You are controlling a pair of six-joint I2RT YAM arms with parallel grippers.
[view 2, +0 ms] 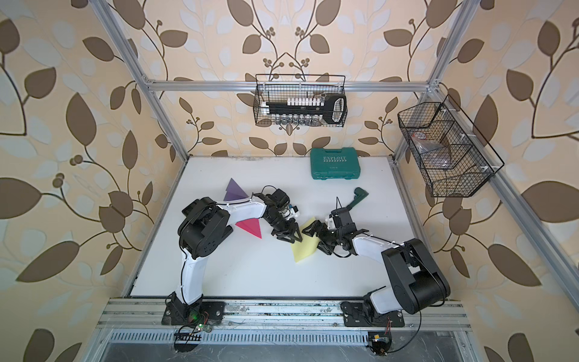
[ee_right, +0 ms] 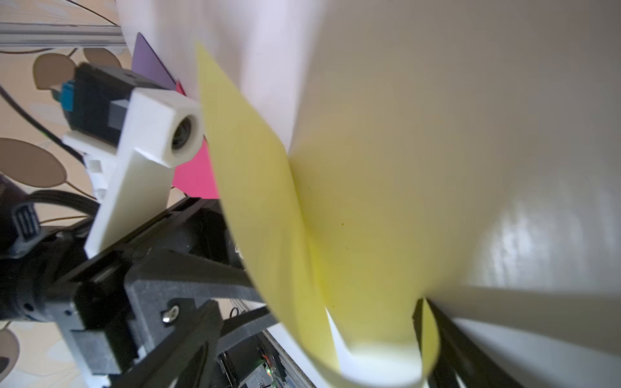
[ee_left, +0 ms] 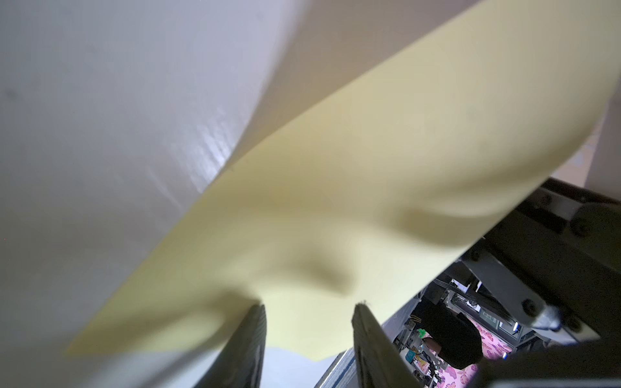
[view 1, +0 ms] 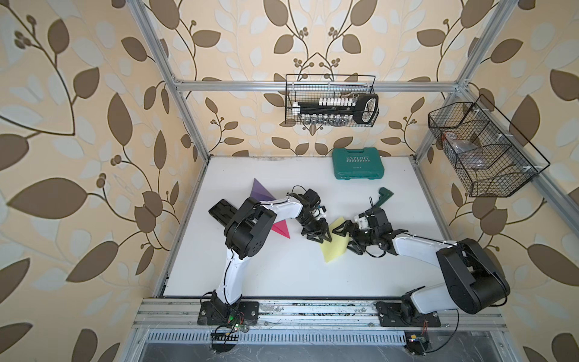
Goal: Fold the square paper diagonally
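The yellow paper (view 1: 331, 249) (view 2: 304, 247) lies between my two grippers on the white table. In the right wrist view its near part (ee_right: 258, 194) is bent up and curls over, with a crease along it. My left gripper (view 1: 319, 235) stands open at the paper's left side, its fingertips low over it. My right gripper (view 1: 352, 235) (view 2: 319, 238) is open at the paper's right side, among the curled part; in its wrist view the paper hides much of the fingers.
Purple paper (view 1: 260, 188) and pink paper (view 1: 282, 228) lie beside my left arm, with a dark object (view 1: 223, 212) further left. A green tool (view 1: 383, 195) and a teal case (view 1: 357, 163) lie behind my right arm. The front middle is clear.
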